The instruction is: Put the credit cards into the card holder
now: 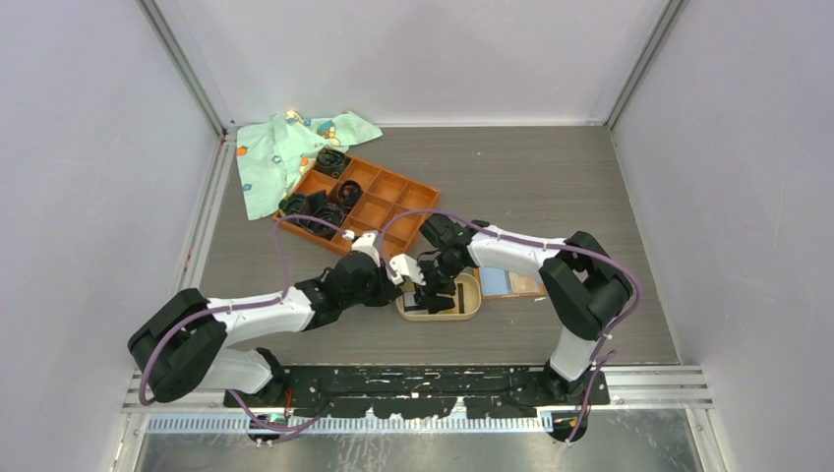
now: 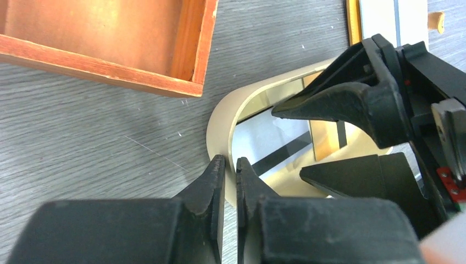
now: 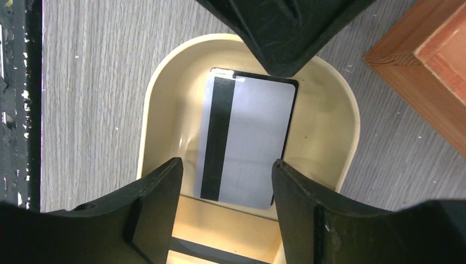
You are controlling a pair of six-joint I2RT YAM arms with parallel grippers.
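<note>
A cream oval tray [image 1: 476, 298] stands in front of the wooden box. Inside it lies a white card with a black stripe [image 3: 255, 129], and beside that an orange-yellow card with a dark stripe [image 2: 325, 137]. My left gripper is shut on the tray's left rim. Over the tray, my right gripper has its fingers spread around the white card's lower end. One finger meets the card's edge, while a gap shows at the other; whether it grips anything is unclear. To the right sits a flat framed piece with pale panels [image 1: 509, 283], possibly the card holder.
An orange wooden compartment box [image 1: 390, 184] with dark coiled cables [image 1: 349, 194] stands behind the tray, its corner close by. A green patterned cloth [image 1: 266, 162] lies at the back left. The table's back right is clear.
</note>
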